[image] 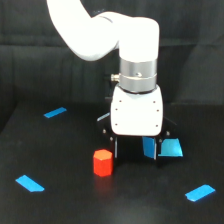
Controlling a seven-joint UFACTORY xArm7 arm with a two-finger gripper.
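Observation:
A small red block (103, 163) stands on the dark table, left of centre and in front of the arm. My white gripper (137, 150) points down from the top of the view, to the right of the red block. Its thin dark fingers look spread apart, with nothing seen held between them, though they are hard to make out against the black table. A blue object (171, 148) lies behind the gripper's right side, partly hidden by it.
Strips of blue tape lie on the table: one at the front left (30, 184), one at the front right (200, 192) and one at the back left (55, 112). A dark curtain (200, 60) hangs behind. The front middle of the table is bare.

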